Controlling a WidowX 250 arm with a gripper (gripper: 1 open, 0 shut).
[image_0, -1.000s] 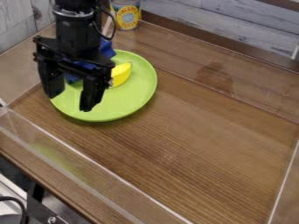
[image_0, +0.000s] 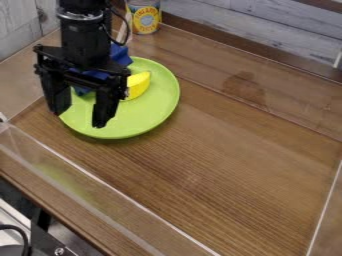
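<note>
My black gripper (image_0: 83, 94) hangs over the left part of a round green plate (image_0: 147, 119), its fingers pointing down. Behind and right of it on the plate sits a yellow object (image_0: 136, 86). A blue object (image_0: 118, 60) is partly hidden behind the gripper. Whether anything is between the fingers I cannot tell.
A can with a yellow label (image_0: 142, 14) stands at the back. The wooden table (image_0: 227, 170) is clear to the right and front. A pale wooden wall (image_0: 267, 20) runs along the back, and the table's edge is at lower left.
The gripper has shifted very slightly; the plate and the objects look unmoved.
</note>
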